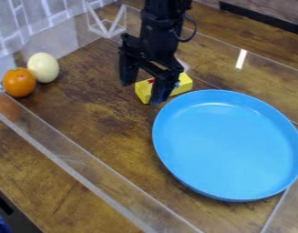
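My black gripper (146, 73) hangs over the middle of the wooden table, open, its fingers just left of and above a yellow block (173, 86). The block lies behind the blue oval plate (224, 144) and is partly hidden by the gripper. I cannot tell whether the fingers touch it.
An orange (20, 82) and a white egg (44, 66) sit at the far left, near the clear edge of the surface. The front left and middle of the wood are bare. The blue plate fills much of the right side.
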